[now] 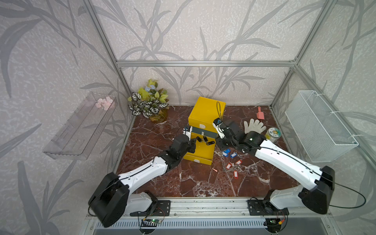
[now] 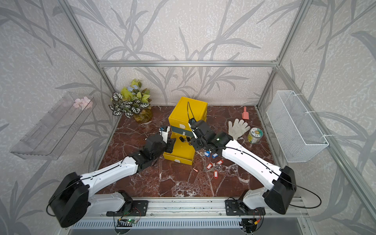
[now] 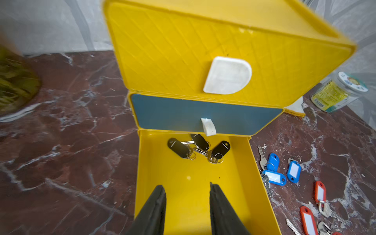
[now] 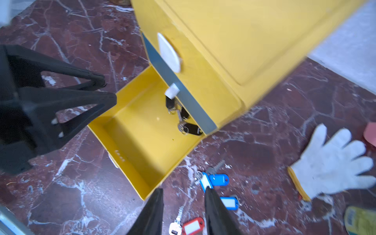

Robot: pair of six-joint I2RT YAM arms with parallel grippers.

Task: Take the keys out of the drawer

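Observation:
The yellow drawer (image 3: 188,184) is pulled out from the cabinet (image 3: 266,58), with several black-tagged keys (image 3: 180,148) lying near its back. My left gripper hangs open over the drawer's front part, with nothing visible between its fingers. My right gripper is open, raised at the cabinet's right, above the table. In the right wrist view, the left gripper's dark fingers reach in over the drawer's left side.
Blue- and red-tagged keys (image 3: 293,170) lie right of the drawer. A glove (image 4: 333,164), a jar (image 3: 338,92) and a pink scoop (image 1: 260,115) are farther right. A plant (image 1: 148,101) stands back left.

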